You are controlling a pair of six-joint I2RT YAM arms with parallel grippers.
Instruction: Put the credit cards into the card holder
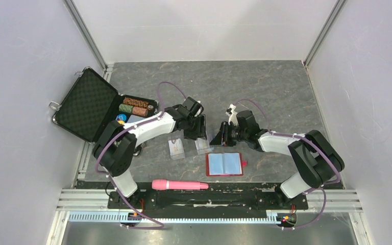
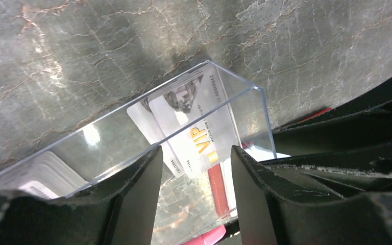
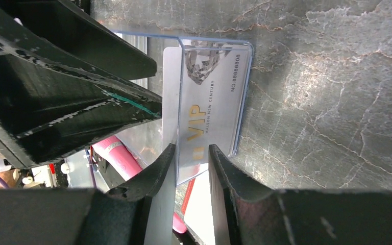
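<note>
A clear card holder [image 2: 237,92] has silver VIP cards [image 2: 194,132] inside, one slightly offset behind the other. My left gripper is part open at the holder's edge, over the cards; whether it touches them is unclear. My right gripper is shut on the holder's clear edge, with the card face [image 3: 214,97] upright in its view. A second stack of white cards [image 1: 176,148] in the same long clear holder lies left of the grippers in the top view.
An open black case [image 1: 81,104] with chips sits at the left. A red-edged blue booklet [image 1: 223,163] and a pink microphone [image 1: 179,185] lie toward the front. The back and right of the table are clear.
</note>
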